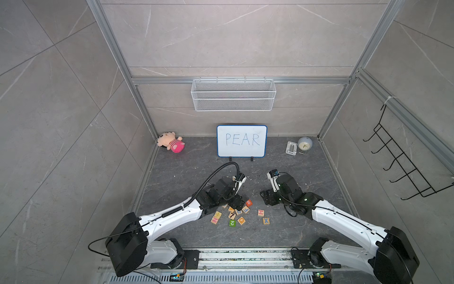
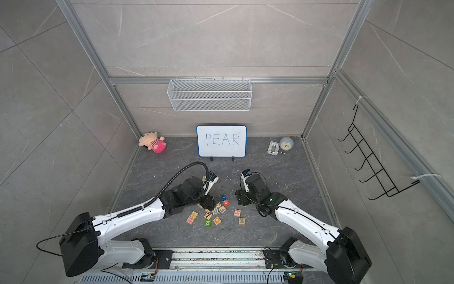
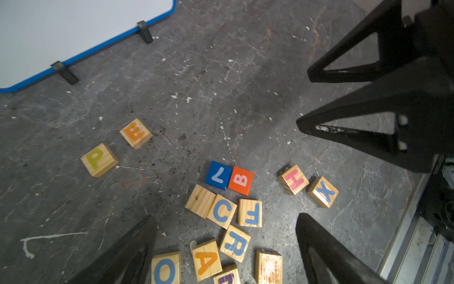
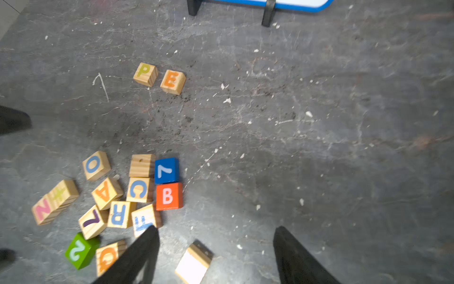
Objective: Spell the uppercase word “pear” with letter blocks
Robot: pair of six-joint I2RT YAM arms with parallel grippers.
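Observation:
The P block (image 4: 145,74) and the E block (image 4: 173,82) stand side by side below the whiteboard, a small gap between them. In the left wrist view the A block (image 3: 206,259) lies in the loose pile, close to the R block (image 3: 235,242). My left gripper hovers over that pile, its fingers wide apart and nothing gripped. To the right of the pile, my right gripper is also open, with bare table and one wooden block showing between its fingers.
Around A and R crowd other blocks, among them the C block (image 3: 221,210), the blue block (image 3: 219,175) and the red B block (image 3: 240,180). The whiteboard (image 1: 241,141) reads PEAR. Bare table lies right of the E block.

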